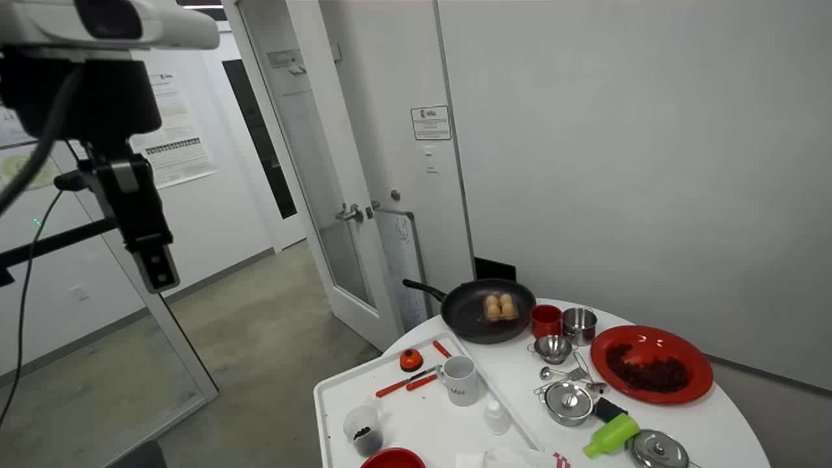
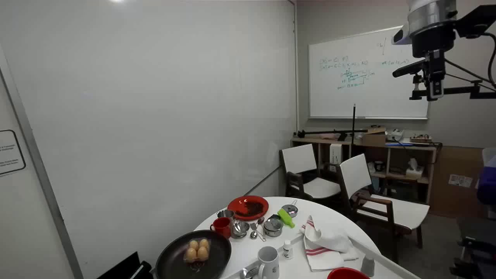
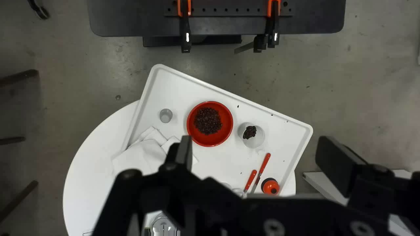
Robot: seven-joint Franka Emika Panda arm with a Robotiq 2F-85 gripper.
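High above the table, my gripper hangs open, its two fingers wide apart and nothing between them. In exterior view 1 the gripper (image 1: 160,273) is at the upper left, far from everything on the table. Below it in the wrist view lies a white tray (image 3: 179,84). A red bowl (image 3: 226,131) of dark beans stands on the tray, and to its right is a clear cup (image 3: 258,141) with some dark beans in it. A small grey cup (image 3: 165,115) sits left of the bowl. Red-handled knives (image 3: 266,160) and a red-orange timer-like object (image 3: 270,186) lie near the tray's corner.
Around the tray are a white mug (image 1: 461,382), a black pan (image 1: 468,304) with eggs, a red plate (image 1: 694,363), a steel pot (image 1: 569,402), a green bottle (image 1: 613,434) and a folded towel (image 2: 321,260). A dark bench (image 3: 130,17) stands beyond the tray, with bare floor between them.
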